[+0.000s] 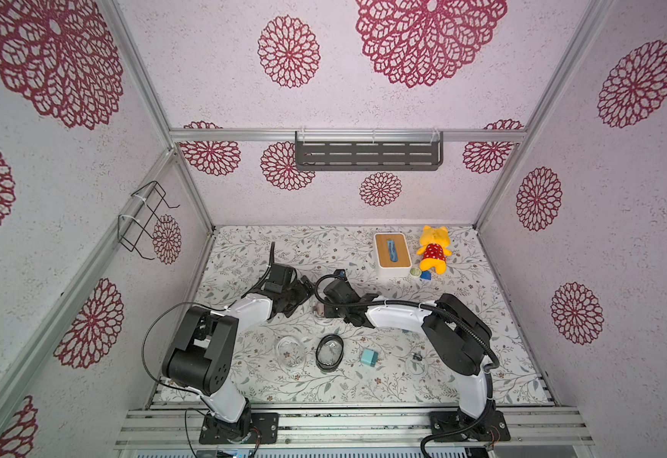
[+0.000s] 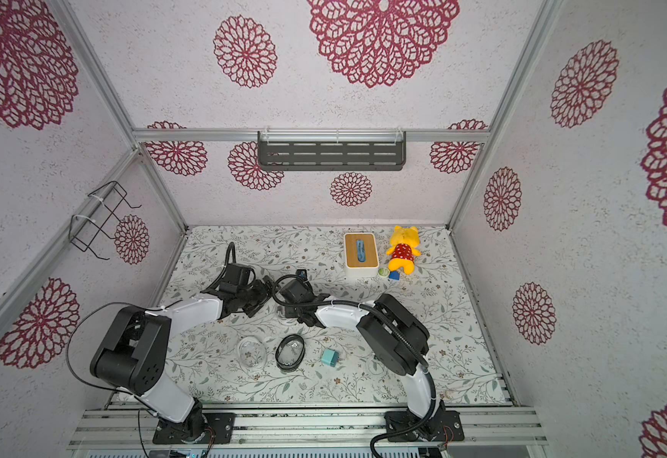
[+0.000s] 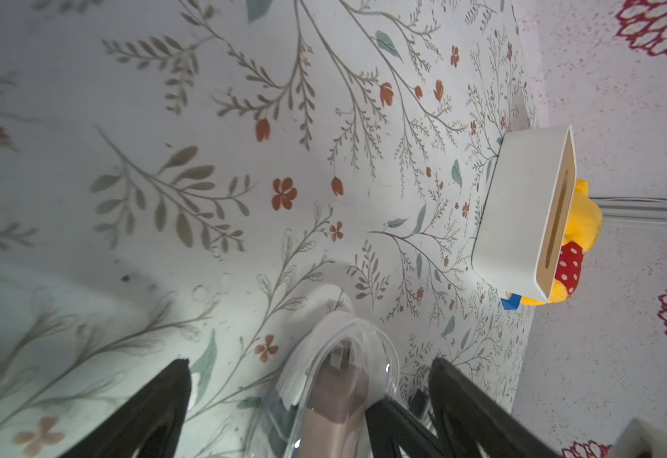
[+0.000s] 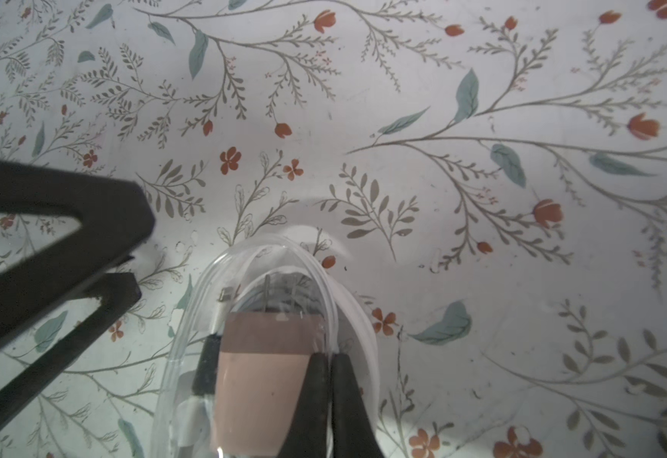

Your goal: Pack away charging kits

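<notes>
A clear oval container (image 4: 352, 305) stands on the table with a pinkish charger block (image 4: 272, 381) inside, its metal prongs showing. My right gripper is shut at the container's near side, and the thin clear rim runs in between its fingertips. On the other side, my left gripper is open; its dark fingers (image 3: 150, 412) stand apart with the container's upper end beyond the gap, and nothing is held. In the top left view, a coiled black cable (image 1: 329, 352) lies around a clear dish, beside an empty-looking clear container (image 1: 290, 352).
A teal cube (image 1: 368, 356) sits at the front. Near the right arm is another clear container (image 1: 417, 365). At the back right are a white box (image 1: 392, 259) with a blue item on it and a yellow bear (image 1: 434, 248). The table's back left is clear.
</notes>
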